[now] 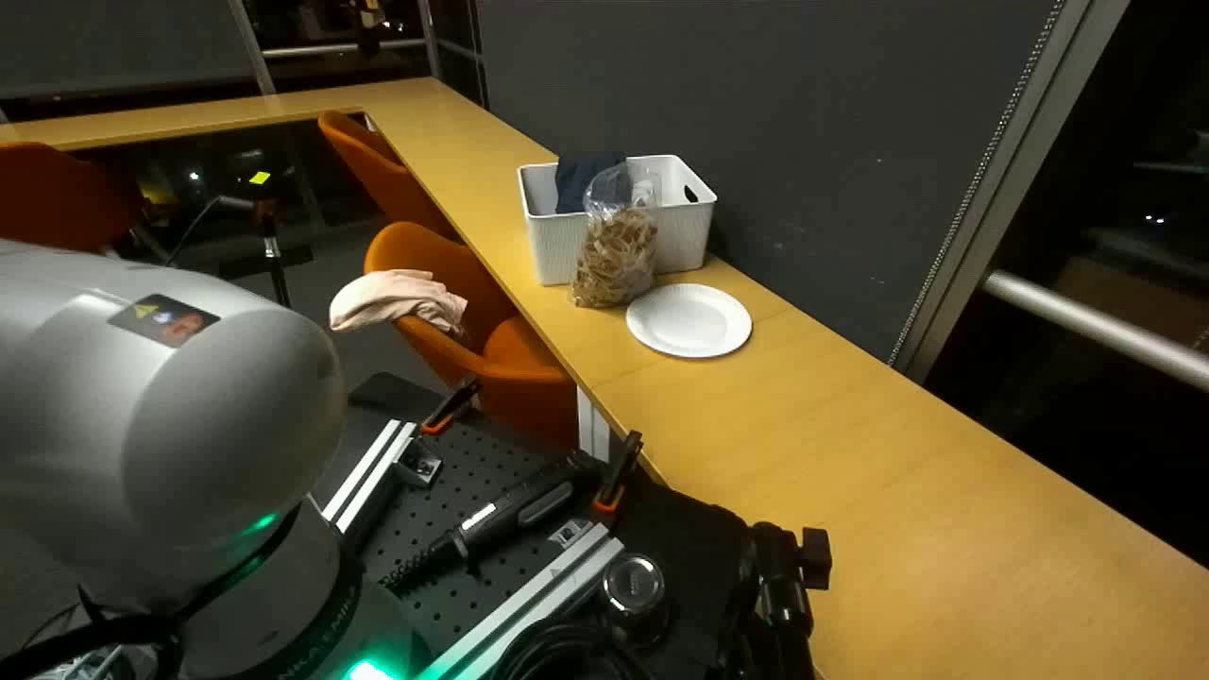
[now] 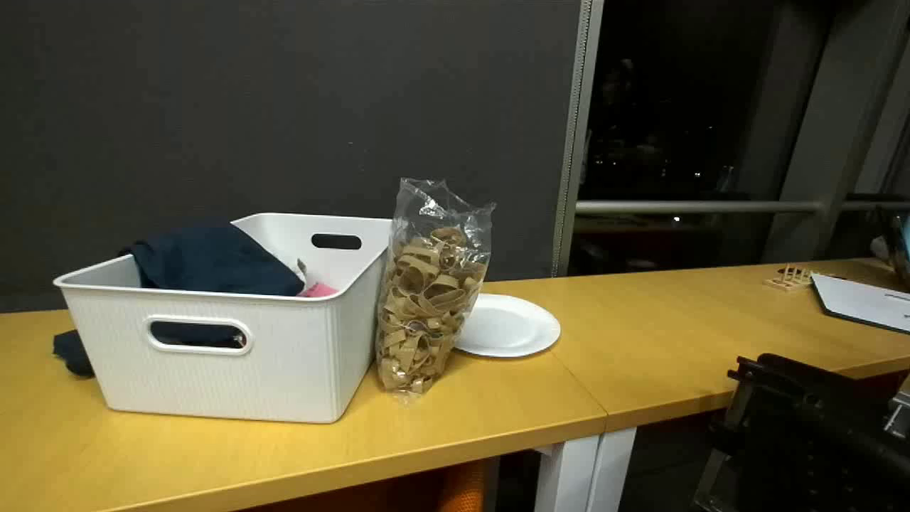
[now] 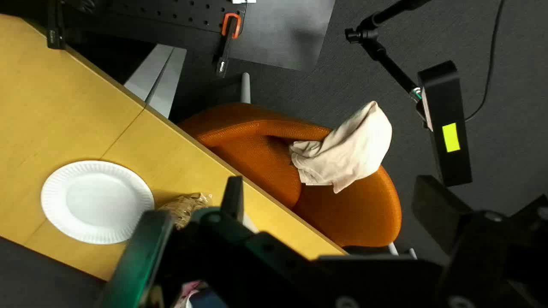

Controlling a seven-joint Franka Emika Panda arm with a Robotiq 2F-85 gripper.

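In the wrist view my gripper is open, its two dark fingers wide apart and nothing held between them. Below it, a pale pink cloth (image 3: pixel 352 146) is draped over an orange chair (image 3: pixel 354 218), well clear of the fingers. On the table, a white paper plate (image 2: pixel 510 326) lies empty. Beside it a clear bag of tan curled strips (image 2: pixel 429 303) stands upright against a white basket (image 2: pixel 213 367). Dark blue cloth (image 2: pixel 209 260) and a bit of something pink (image 2: pixel 320 290) show inside the basket. Neither exterior view shows the gripper.
The wooden table (image 1: pixel 861 453) is bare to the near right of the plate. A dark wall (image 1: pixel 793 136) rises along its back edge. Clamps and a black pegboard (image 1: pixel 510 465) stand near the arm's base. A stand-mounted black device (image 3: pixel 447 128) is beside the chair.
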